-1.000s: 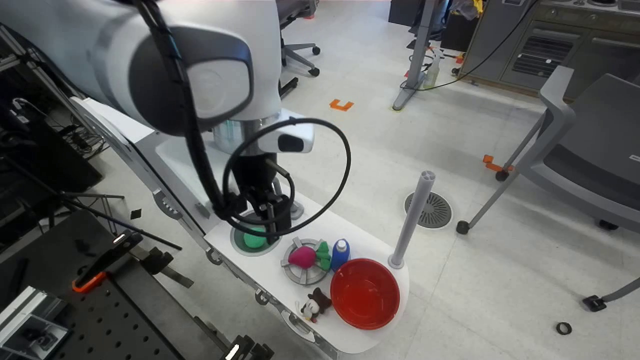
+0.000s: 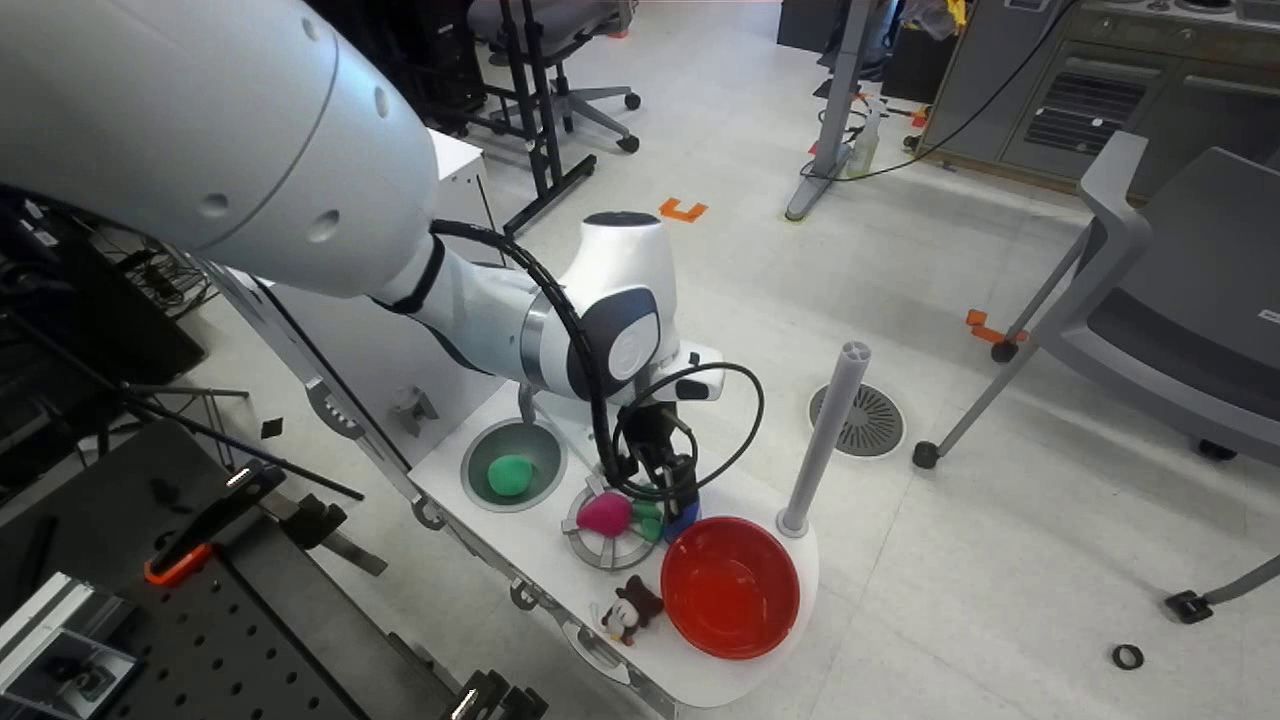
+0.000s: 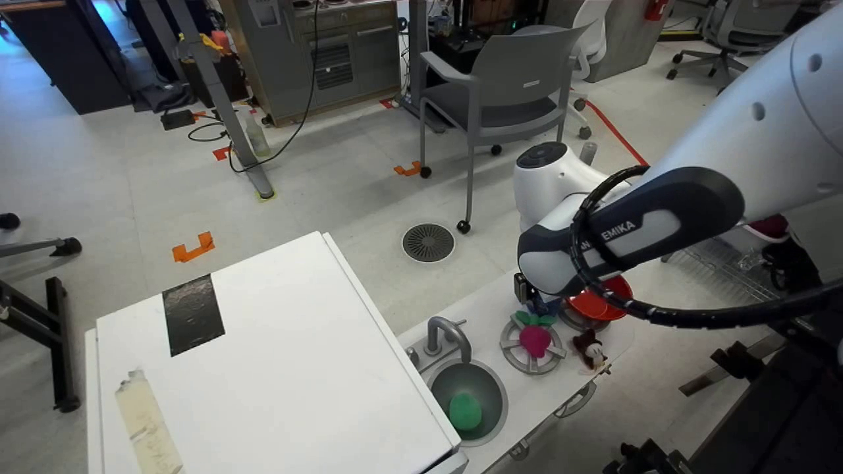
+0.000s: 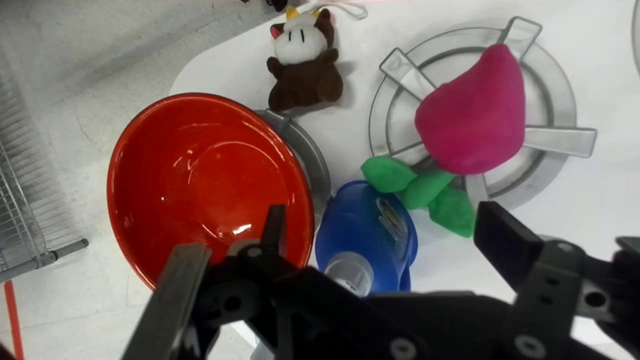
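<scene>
My gripper is open above the counter, its fingers spread wide with a blue bottle (image 4: 364,234) below and between them in the wrist view; contact cannot be told. The bottle stands beside a red bowl (image 4: 204,180). On the ring-shaped burner (image 4: 561,102) rests a magenta plush (image 4: 477,117) with green leaves (image 4: 451,210) that reach toward the bottle. A brown and white plush cow (image 4: 306,81) lies on the counter near the bowl. In exterior view 1 the gripper hides most of the bottle.
A grey sink (image 3: 494,395) with a green round object (image 3: 465,411) in it lies near the faucet (image 3: 450,332). A grey post (image 2: 825,444) rises from the counter's edge behind the bowl. A tall white cabinet (image 3: 284,363) borders the sink end.
From above the sink, my arm has moved across to the bottle, over toward the bowl. The bottle, bowl, plush toys and green object stay where they were.
</scene>
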